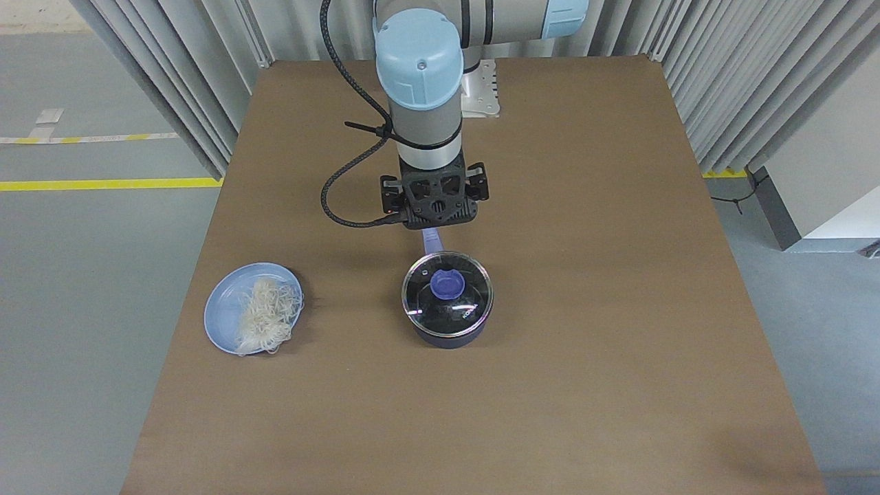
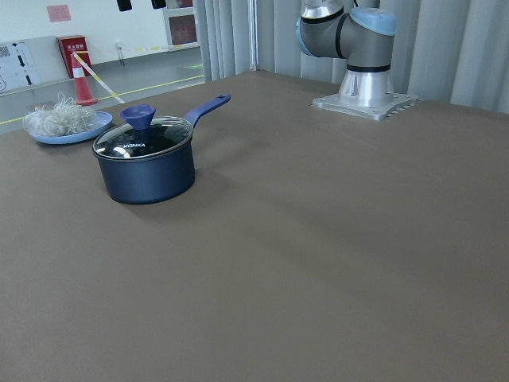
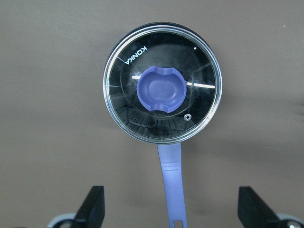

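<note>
A dark blue pot [image 2: 145,179] with a glass lid, purple knob [image 3: 161,89] and purple handle [image 3: 169,180] sits mid-table. In the front view, my gripper [image 1: 435,198] hangs above the handle end, behind the lid. The wrist view looks straight down on the lid, with the gripper's two fingers [image 3: 92,209] wide apart at the lower edge and nothing between them but the view of the handle below. A blue plate [image 1: 221,322] holding pale stringy noodles [image 1: 268,313] lies left of the pot.
The brown table [image 1: 594,346] is otherwise clear on the right and in front. The robot's base [image 2: 366,99] stands at the back edge, before grey curtains.
</note>
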